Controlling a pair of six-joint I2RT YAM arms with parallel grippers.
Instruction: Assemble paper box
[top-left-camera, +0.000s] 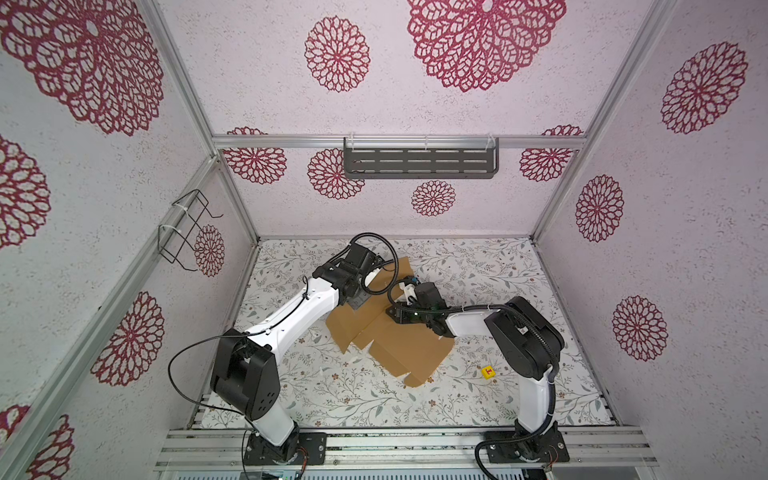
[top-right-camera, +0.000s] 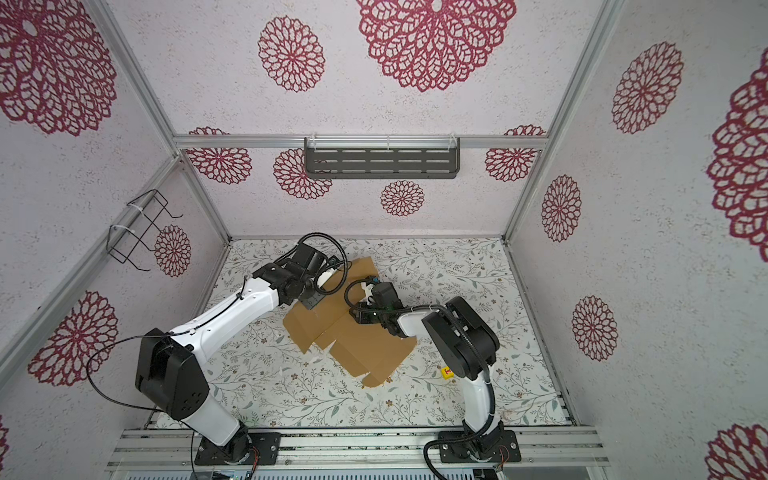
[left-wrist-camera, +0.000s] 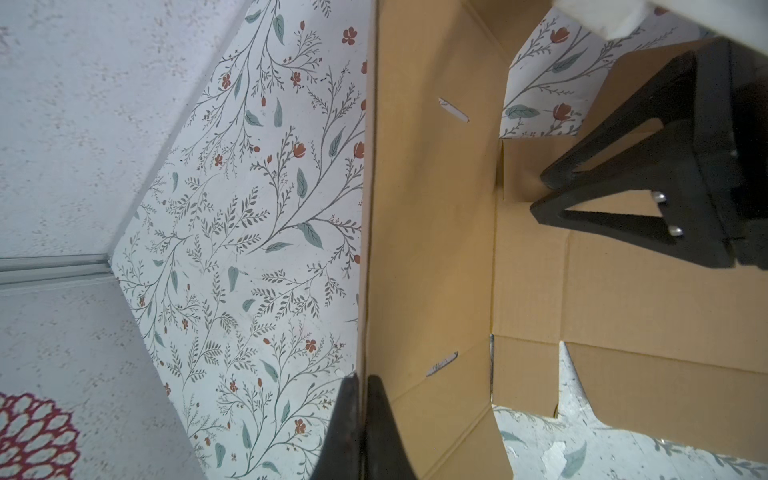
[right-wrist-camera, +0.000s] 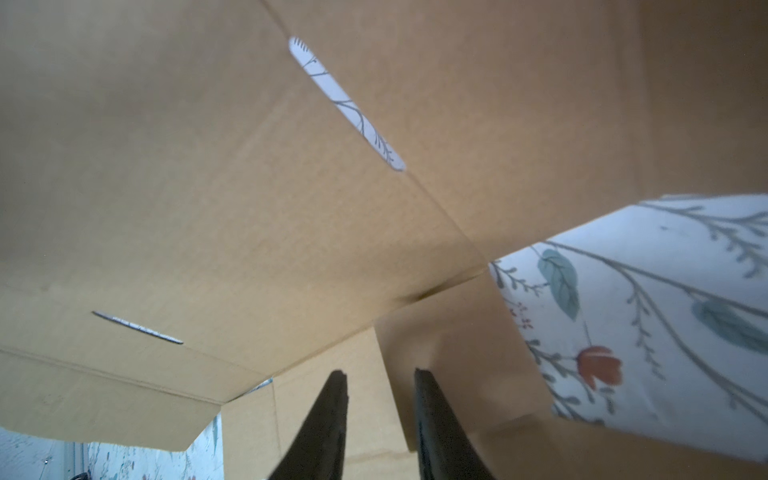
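Observation:
The brown cardboard blank (top-left-camera: 416, 352) lies partly folded on the table, its flat part towards the front right. In the left wrist view its raised side panel (left-wrist-camera: 432, 240), with two slots, stands up down the middle of the picture. My left gripper is shut on the thin outer edge of that panel. My right gripper is part open, low over the inner side of the fold. Behind its fingers, a small cardboard flap (right-wrist-camera: 464, 344) shows, its edge in line with the gap; I cannot tell whether they touch.
A small yellow block (top-left-camera: 488, 372) lies on the table at the front right. A grey shelf (top-left-camera: 421, 164) hangs on the back wall and a wire rack (top-left-camera: 182, 228) on the left wall. The table's right side is mostly clear.

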